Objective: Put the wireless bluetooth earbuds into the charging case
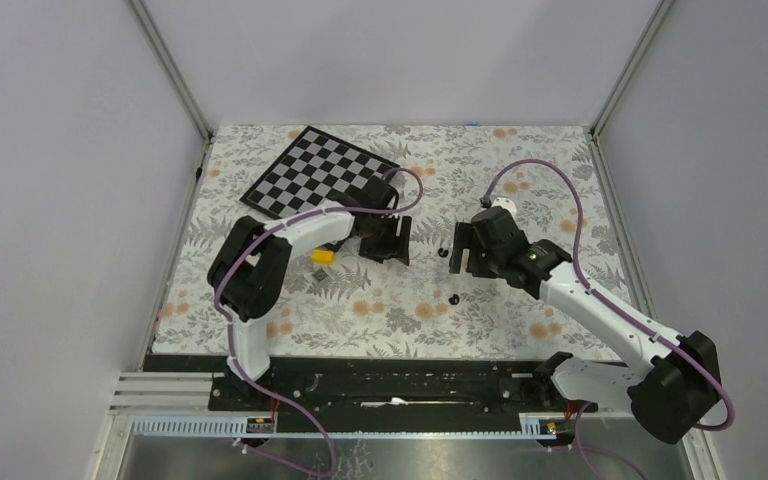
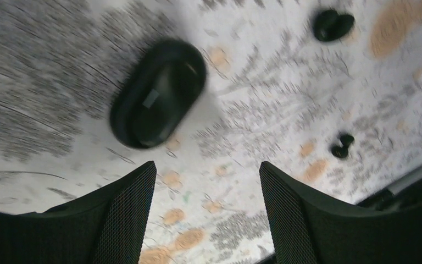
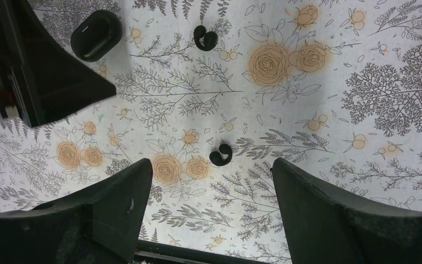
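Note:
The black oval charging case lies on the patterned mat; its glossy top (image 3: 96, 36) appears closed in the right wrist view. From above, my left gripper hides most of it. One black earbud (image 1: 443, 252) rests between the two grippers, and the other earbud (image 1: 454, 299) lies closer to the front edge. My left gripper is open and empty, above the mat beside the case. My right gripper also stands open, with the front earbud (image 3: 221, 155) showing in its gap from above, not gripped.
Behind the left arm lies a black-and-white checkered board (image 1: 310, 168). A yellow block (image 1: 322, 257) and a small grey square (image 1: 320, 276) sit left of the left gripper. The two grippers are close together; the mat's front middle is clear.

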